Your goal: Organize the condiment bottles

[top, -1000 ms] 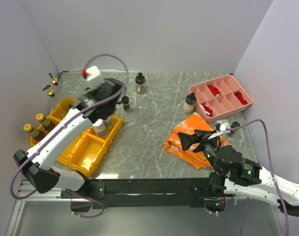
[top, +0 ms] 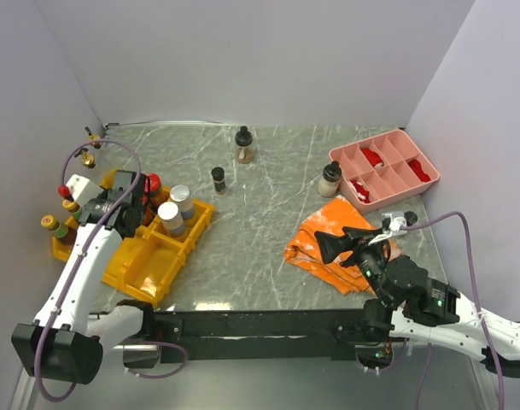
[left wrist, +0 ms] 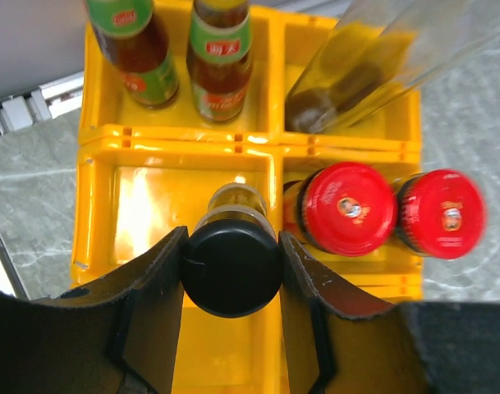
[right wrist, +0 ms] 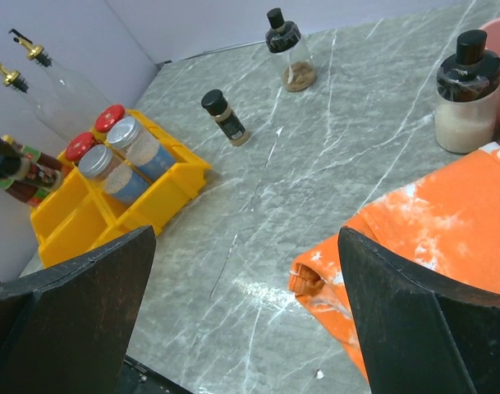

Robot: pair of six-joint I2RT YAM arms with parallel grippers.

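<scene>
My left gripper is shut on a black-capped bottle (left wrist: 231, 267), held over an empty compartment of the yellow organizer (left wrist: 163, 205); two green-label sauce bottles (left wrist: 221, 57), glass bottles and red-lidded jars (left wrist: 348, 209) stand in other compartments. Silver-lidded jars (right wrist: 143, 152) sit on the organizer's right side. A small dark shaker (top: 219, 179), a black-lidded jar (top: 244, 147) and a second jar (top: 330, 179) stand on the counter. My right gripper (top: 345, 243) is open above the orange cloth, holding nothing.
The orange cloth (top: 324, 278) lies at the right front. A pink divided box (top: 383, 188) with red items is at the back right. The middle of the marble counter (top: 260, 239) is largely clear. Walls enclose the sides and back.
My left gripper has moved left and toward the front, from near the small shaker to over the organizer. The right arm has barely moved.
</scene>
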